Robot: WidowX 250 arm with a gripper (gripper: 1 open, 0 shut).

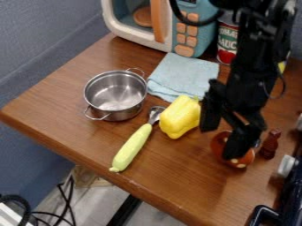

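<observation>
My black gripper [236,131] hangs low on the right of the table, over the round red-orange toy [236,159] with pale spots, which it partly hides; its fingers are open. Just left of it lies a yellow bell pepper [177,117]. A pale yellow-green corn or squash [131,147] lies further left, beside a metal utensil [154,115].
A steel pot [115,95] stands at left, a blue cloth [181,74] behind the pepper. A toy microwave [143,20] and cans [227,42] are at the back. A small brown shaker [270,145] and black appliance [273,212] are at right. The front-left table is clear.
</observation>
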